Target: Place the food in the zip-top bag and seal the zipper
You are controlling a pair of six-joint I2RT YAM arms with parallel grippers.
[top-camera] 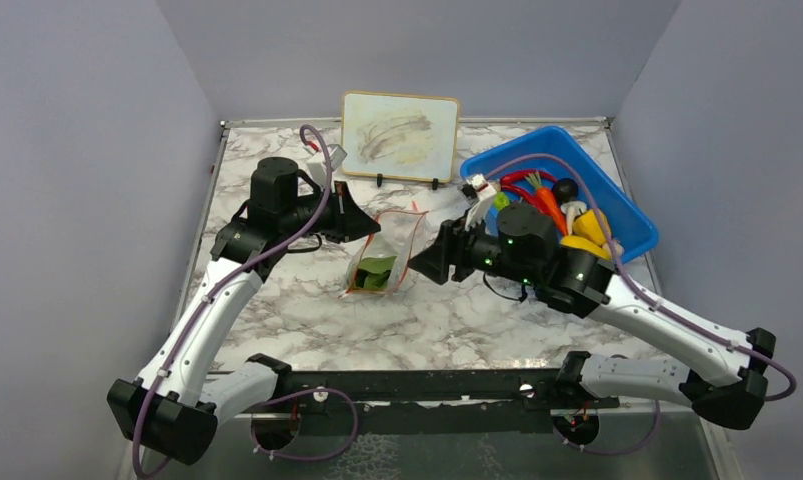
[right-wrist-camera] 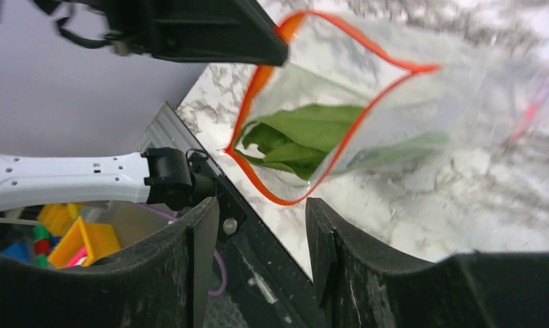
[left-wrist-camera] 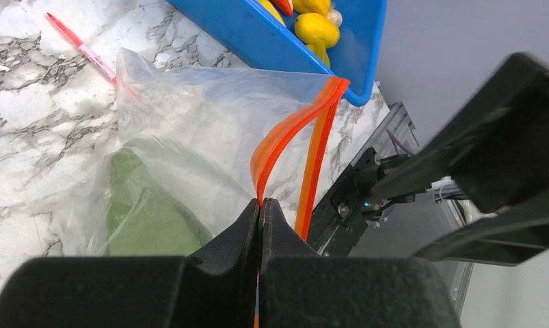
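The clear zip top bag (top-camera: 398, 240) stands between my grippers, its orange-edged mouth facing the table's front. Green leafy food lies inside, also visible as green (left-wrist-camera: 145, 205) through the plastic in the left wrist view. My left gripper is shut on the bag's orange zipper edge, at the upper left of the mouth in the top view. On the opposite side, my right gripper stands part open near the bag's right edge. In the right wrist view, the lower orange rim (right-wrist-camera: 285, 201) appears between its fingertips, with nothing visibly gripped.
A blue bin (top-camera: 632, 225) of vegetables and fruit sits at the right, partly hidden by my right arm. A whiteboard (top-camera: 399, 135) stands at the back. Behind the bag lies a red pen (left-wrist-camera: 83, 48). The marble table (top-camera: 297, 320) is clear in front.
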